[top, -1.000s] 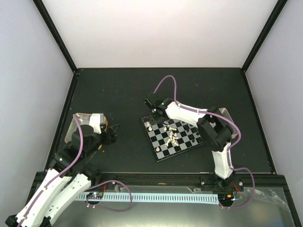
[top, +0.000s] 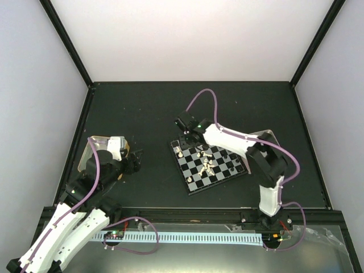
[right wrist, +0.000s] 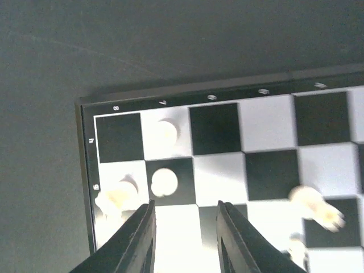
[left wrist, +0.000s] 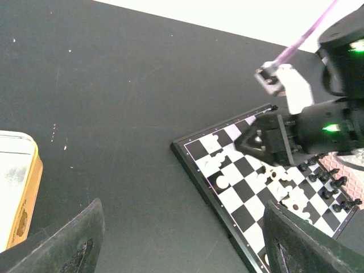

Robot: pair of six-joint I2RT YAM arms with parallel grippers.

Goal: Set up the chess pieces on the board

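Observation:
The chessboard (top: 206,181) lies right of centre, carrying several white pieces, some lying or clustered, and several dark pieces along its right side (left wrist: 340,183). In the right wrist view, white pieces stand near a board corner, among them one on a dark square (right wrist: 164,182). My right gripper hangs open over that part of the board, nothing between its fingers. My left gripper (top: 134,161) is at the left, away from the board, open and empty in its wrist view.
A light bin (left wrist: 14,176) sits under the left arm, and another bin (top: 268,134) lies behind the board at the right, partly hidden by the right arm. The dark table (top: 148,108) is clear at the back and middle.
My right arm shifted slightly to the right over the board. The left arm and the pieces show no visible change.

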